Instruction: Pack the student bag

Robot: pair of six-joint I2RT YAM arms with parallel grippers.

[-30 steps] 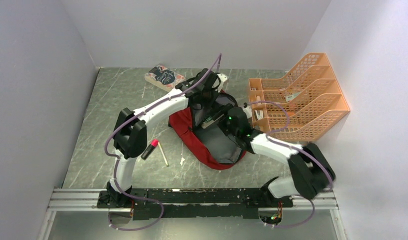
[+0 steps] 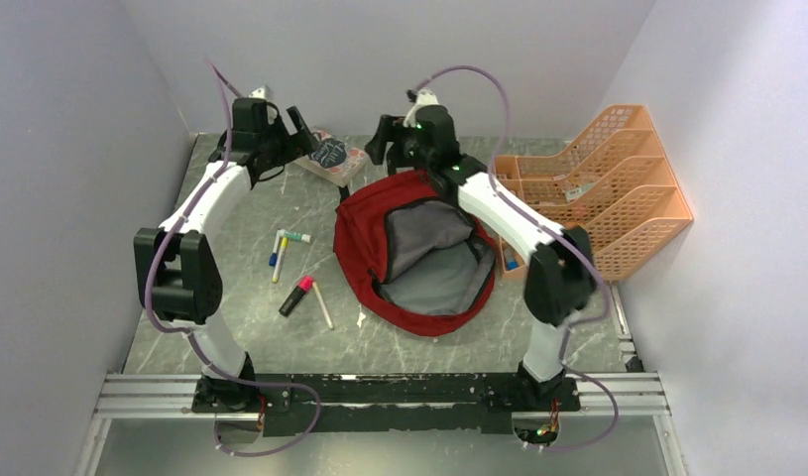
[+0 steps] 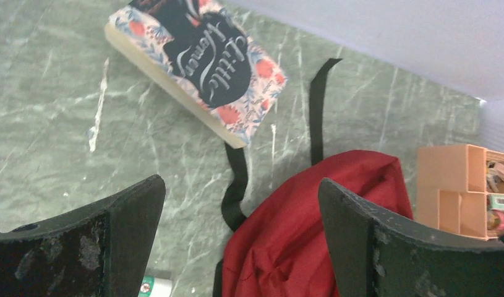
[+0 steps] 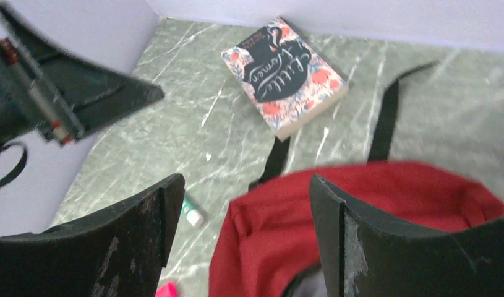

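Observation:
The red backpack point(image 2: 360, 248) lies open in the middle, grey lining showing. My left gripper point(image 2: 300, 134) hangs open near the "Little Women" book point(image 2: 330, 154), which rests at the back with black straps point(image 3: 318, 111) near it. My right gripper point(image 2: 385, 139) is open above the bag's back edge, right of the book, with nothing between its fingers. Left of the bag lie several pens and markers, among them a black-and-pink marker point(image 2: 295, 297) and a green-capped one point(image 2: 294, 237).
An orange mesh organizer point(image 2: 637, 233) with small items stands right of the bag against the wall. The table's left part has free room around the pens. Walls bound the back and both sides.
Both arms have left the bag's interior: the left moved left and back toward the book, the right swung up to the back of the table.

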